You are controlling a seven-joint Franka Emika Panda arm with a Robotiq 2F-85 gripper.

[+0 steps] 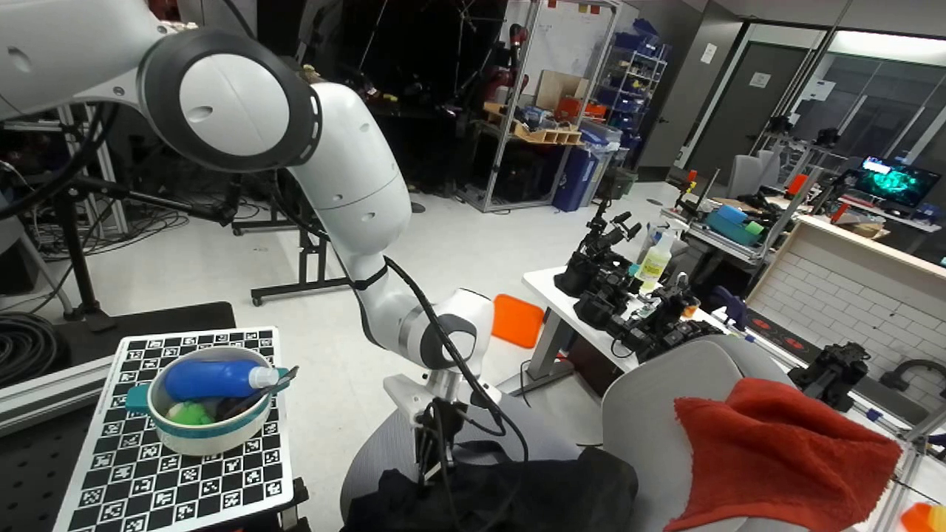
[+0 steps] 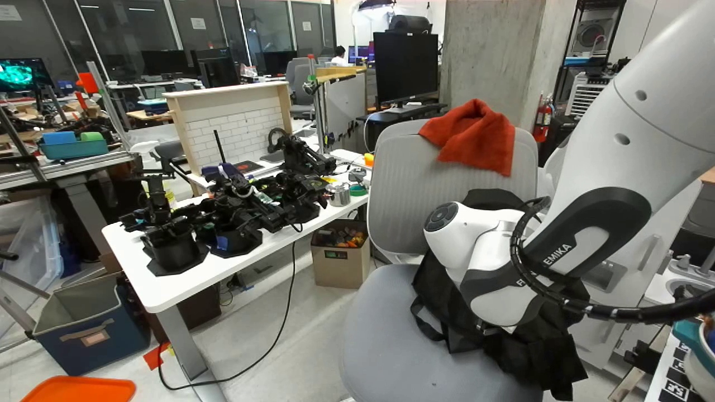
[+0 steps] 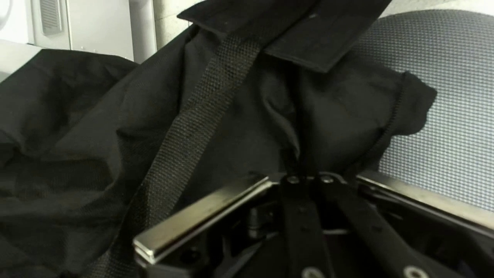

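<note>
A crumpled black cloth item with straps (image 3: 185, 139) lies over the grey chair seat (image 2: 395, 328); it looks like a bag or apron. In the wrist view my gripper is shut on a fold of this black cloth, its two dark fingers close together and the fold rising at their tips. From the first exterior view, the gripper (image 1: 434, 474) points down into the cloth (image 1: 523, 496) over the seat. The arm blocks the gripper in the second exterior view, where the cloth (image 2: 442, 308) hangs toward the seat's front.
A red towel (image 2: 476, 137) hangs on the chair's backrest (image 2: 402, 194). On a checkered board (image 1: 97, 483) stands a pot (image 1: 208, 440) holding a blue bottle (image 1: 208, 380). Black robot parts (image 2: 231, 221) crowd the white table (image 2: 144, 285) beside the chair.
</note>
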